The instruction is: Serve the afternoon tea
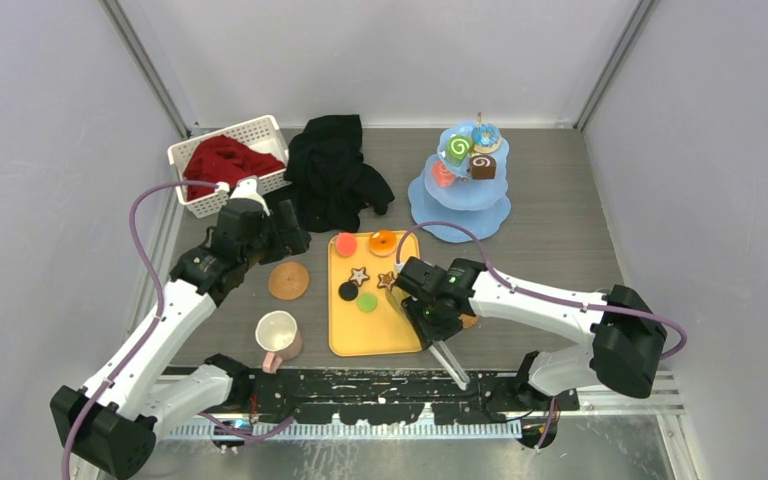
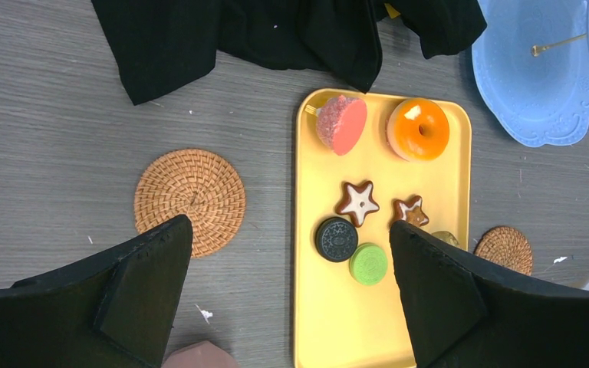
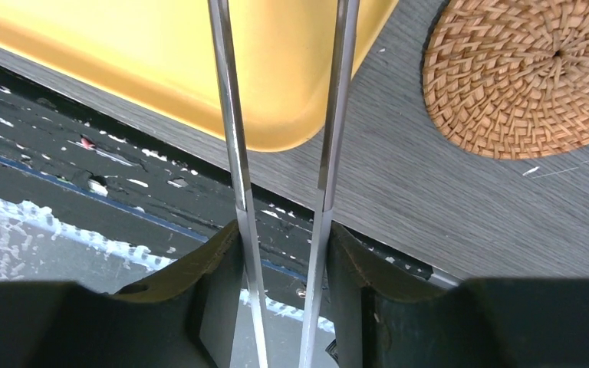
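Note:
Silver tongs (image 1: 450, 366) lie between the fingers of my right gripper, one metal arm against each finger, spread apart. In the right wrist view the tongs reach over the corner of the yellow tray (image 3: 284, 126); their tips are out of that view. On the tray are a pink cake piece (image 2: 348, 126), an orange donut (image 2: 429, 138), two star cookies (image 2: 357, 202), a black cookie (image 2: 337, 239) and a green round (image 2: 369, 264). My left gripper is open and empty above the table. The blue tiered stand (image 1: 470, 193) carries several sweets.
A white mug (image 1: 278, 333) stands left of the tray, a woven coaster (image 1: 288, 281) behind it. Another coaster (image 3: 533, 73) lies right of the tray. Black cloth (image 1: 335, 175) and a white basket (image 1: 260, 131) with red cloth are at the back. Table to the stand's right is clear.

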